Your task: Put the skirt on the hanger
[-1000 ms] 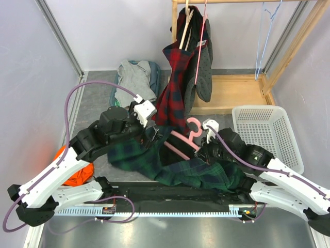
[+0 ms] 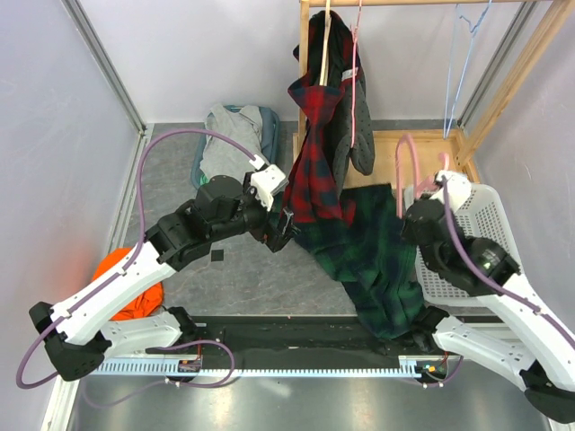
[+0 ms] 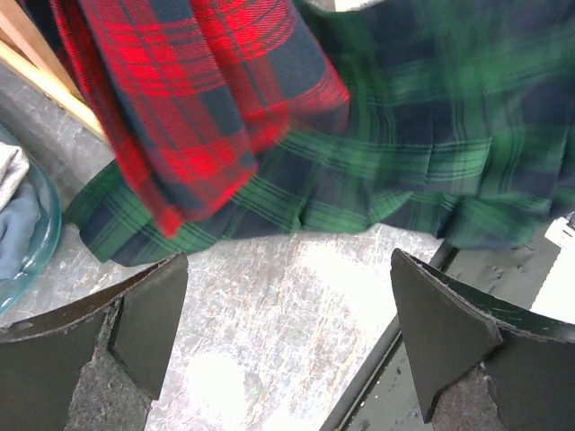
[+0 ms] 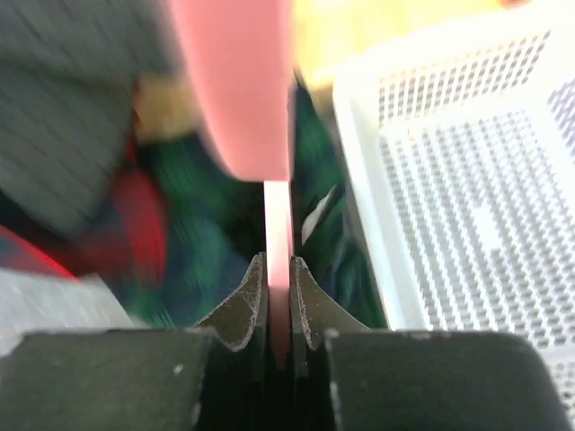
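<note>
In the top view the dark green plaid skirt [image 2: 359,251] hangs beside the white basket, its lower end near the front edge; its link to the pink hanger [image 2: 404,166] is unclear. My right gripper is shut on the hanger, which is raised over the basket's left side and blurred. My left gripper is open and empty, over the floor beside the skirt and below a red plaid garment [image 2: 314,171] hanging from the rack.
A wooden rack [image 2: 422,3] stands at the back. The white basket [image 2: 485,224] is at right, a blue bin [image 2: 267,130] with grey cloth at back left, orange cloth [image 2: 135,301] at left.
My right gripper has lifted the hanger up and to the right. The skirt has shifted rightward and hangs longer. The left gripper has moved slightly right.
</note>
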